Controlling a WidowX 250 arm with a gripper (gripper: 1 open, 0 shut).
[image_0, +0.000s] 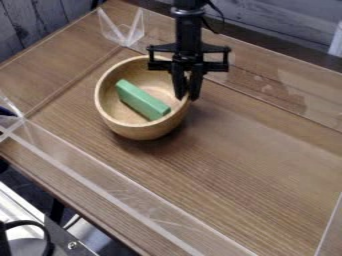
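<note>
A round tan bowl (123, 122) rests on or just above the wooden table (241, 170), left of centre, with a green bar (142, 102) lying inside it. My black gripper (187, 80) reaches down from the top of the view to the bowl's right rear rim, its fingers over that rim and shut on it. Whether the bowl is lifted off the table is unclear.
Clear tape or plastic shows at the left and upper left of the table. A black cable (40, 228) lies at the bottom left beyond the table edge. The right and front of the table are clear.
</note>
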